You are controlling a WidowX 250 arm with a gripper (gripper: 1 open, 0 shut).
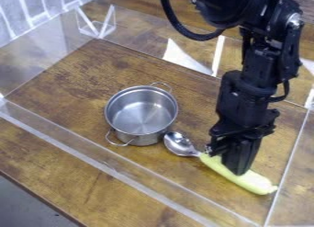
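My black gripper (230,157) is low over the right part of the wooden table, its fingertips down at a long pale yellow-green object (252,181) that lies diagonally on the surface. The fingers look shut; whether anything is between them is hidden by the gripper body. A metal spoon (181,142) lies just left of the fingertips, its handle running toward the yellow-green object. A steel pot (140,113) with two loop handles stands left of the spoon.
Clear low walls border the wooden work surface (80,88) at back, left and front. The left part of the surface is bare. White pieces stand along the back edge.
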